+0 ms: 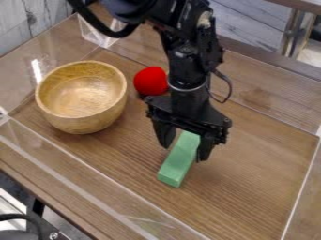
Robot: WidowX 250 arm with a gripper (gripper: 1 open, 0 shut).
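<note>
My gripper (189, 129) is a dark arm end low over the table, open, its two fingers spread around the upper part of a green elongated object (177, 164) that lies on the wooden table. Whether the fingers touch it cannot be told. The green object's lower end is in plain view, pointing toward the front.
A tan wooden bowl (78, 97) sits to the left. A red round object (148, 81) lies behind the gripper's left side. The table (264, 150) is clear to the right and at the front.
</note>
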